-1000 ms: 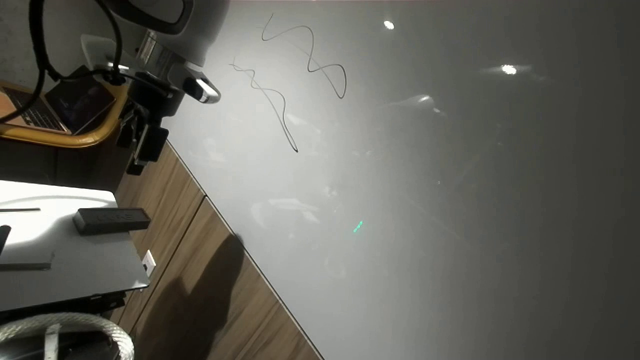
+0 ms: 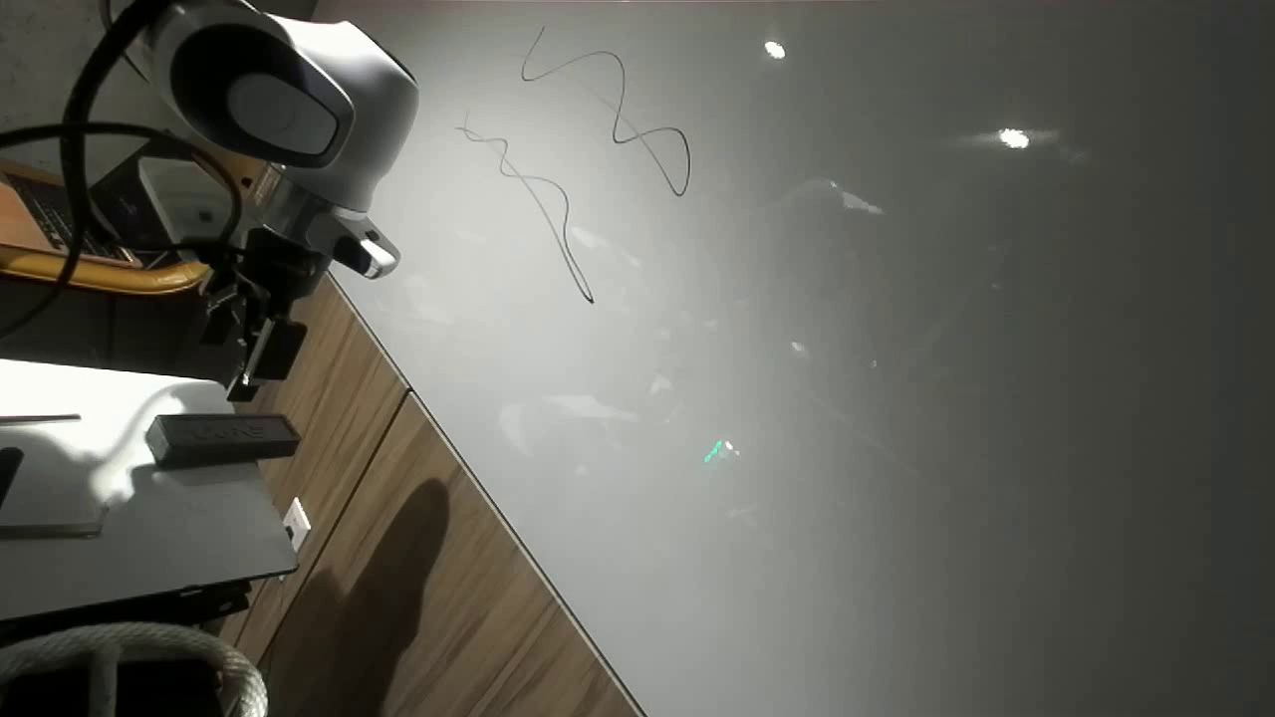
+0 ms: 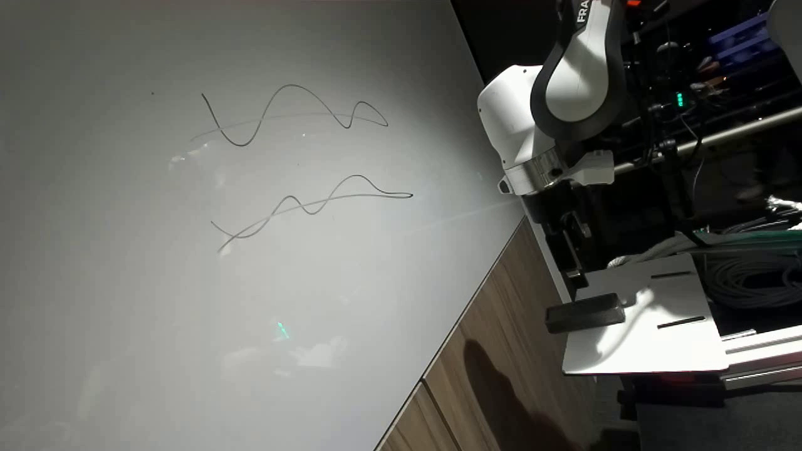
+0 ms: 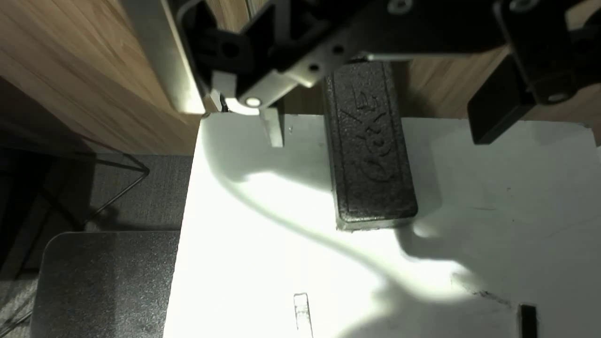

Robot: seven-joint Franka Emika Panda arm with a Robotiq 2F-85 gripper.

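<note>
A dark block with raised lettering (image 4: 373, 146), like a whiteboard eraser, lies on the small white table (image 4: 242, 270), its far end sticking out past the edge beside the wood panels. My gripper is open above it, one finger on each side of the block in the wrist view and nothing held. From the side, the gripper (image 2: 255, 358) hangs just over the block (image 2: 223, 440), apart from it. The whiteboard (image 3: 135, 300) carries two dark wavy lines, an upper one (image 3: 299, 87) and a lower one (image 3: 359, 177).
Wood panels (image 2: 359, 502) run below the whiteboard, with a white socket (image 2: 297, 524) near the table. A chair with a yellow frame (image 2: 120, 277) and a laptop stands behind the arm. Cables (image 3: 752, 274) lie beyond the table.
My arm has come down and a little to the left in exterior view 1, bringing the gripper closer to the block. Block and drawn lines have stayed put.
</note>
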